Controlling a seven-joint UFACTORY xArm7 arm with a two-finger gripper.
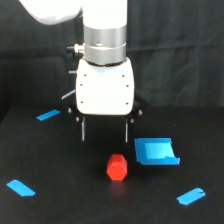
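Observation:
My gripper hangs from the white hand near the middle of the camera view. Its two thin dark fingers stand wide apart, with nothing between them. A small red object lies on the dark table, lower in the picture than the fingertips and a bit right of the midpoint between them. It appears apart from the fingers, though how high they are above it is hard to judge.
An open blue box sits right of the red object. Flat blue pieces lie at the lower left, lower right and upper left. Bare dark table shows left of the red object.

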